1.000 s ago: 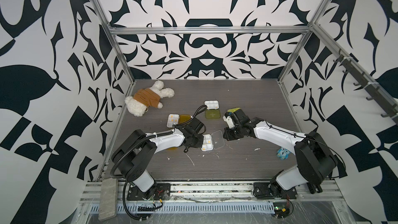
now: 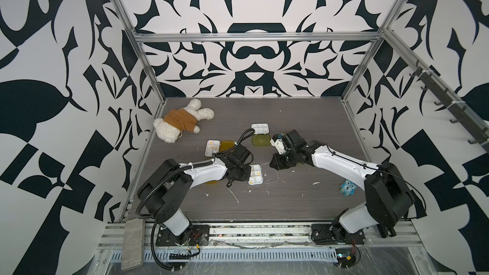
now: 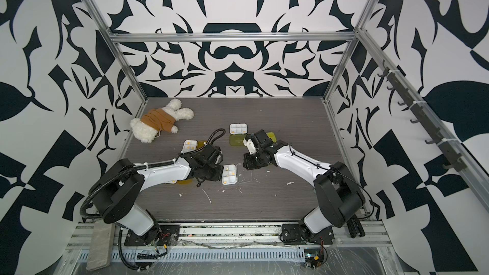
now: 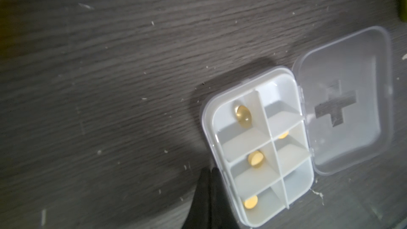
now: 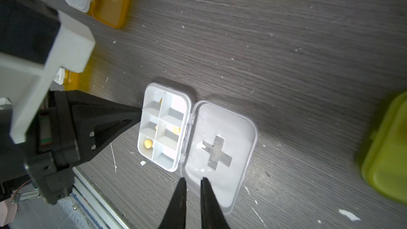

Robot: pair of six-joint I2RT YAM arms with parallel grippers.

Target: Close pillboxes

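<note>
A white pillbox tray [image 4: 262,152] with a clear lid [image 4: 345,101] lies open in front of me; several compartments hold yellowish pills. The lid lies folded out to the right, showing a cross mark. Against the tray's left side sits my left gripper, shut with nothing visible between its fingers. My right gripper is partly open, fingertips narrowly apart above the lower part of the clear lid [image 5: 220,144]. Nothing shows held in it; whether it touches the lid is unclear. Both arms hide some table around the box in the top views.
Behind stands an open pillbox with a green lid [image 2: 261,140]. An orange-lidded pillbox [image 2: 227,145] lies open at left, another partly hidden nearby. A yellow-green piece [image 3: 271,136] shows behind the right gripper. A plush toy [image 2: 179,120] and blue owl toy [image 2: 348,188] lie farther out.
My right gripper has shifted slightly left, toward the clear-lidded box. The lid's outline has moved a little to the right and the tray has shifted slightly. The left arm looks still.
</note>
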